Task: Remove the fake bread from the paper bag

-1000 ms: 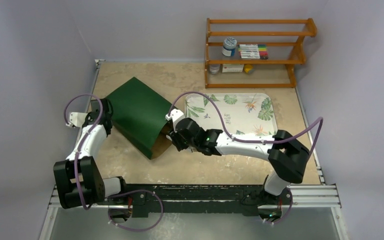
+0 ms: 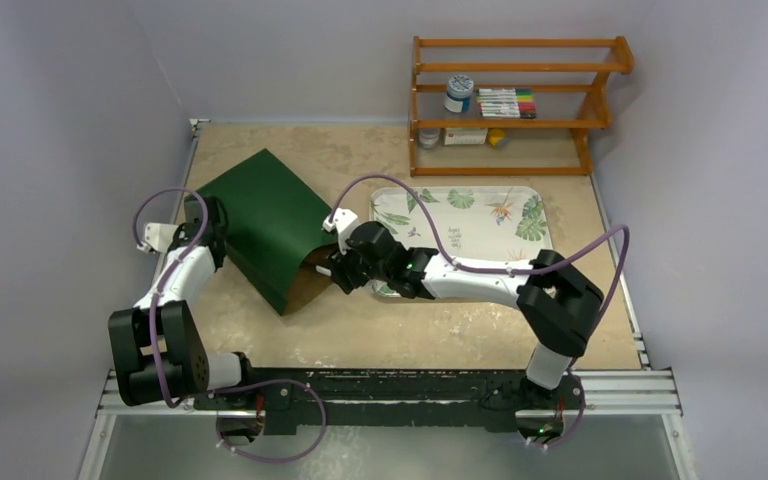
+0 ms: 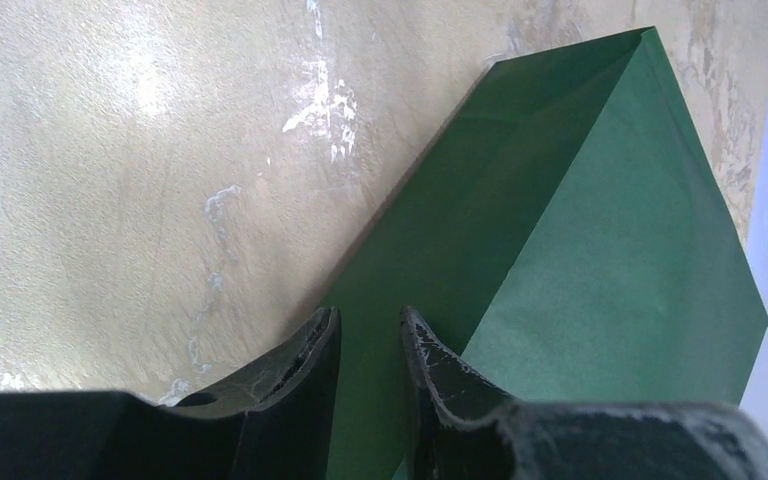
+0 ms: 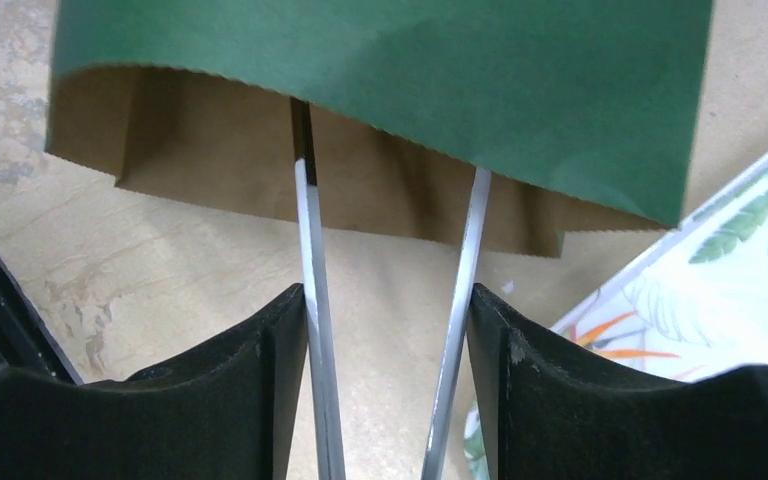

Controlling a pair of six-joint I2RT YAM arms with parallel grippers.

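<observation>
The green paper bag (image 2: 265,215) lies on its side at the left of the table, its brown-lined mouth (image 4: 230,150) facing the right arm. No bread shows; the part of the bag's inside that I see is shadowed brown paper. At the mouth, my right gripper holds metal tongs, their long thin arms (image 4: 316,300) apart, tips inside the bag, hidden under the upper lip. My left gripper is at the bag's closed end in the top view. Its fingers (image 3: 322,345) stand part open, with green paper showing behind the gap.
A white leaf-patterned tray (image 2: 460,215) lies right of the bag, partly under the right arm. A wooden rack (image 2: 520,125) with jars and pens stands at the back. The table's front strip is bare.
Over the last second the right arm has moved left. The bag has slid a little left too, and its mouth looks turned slightly. The left arm has shifted only slightly.
</observation>
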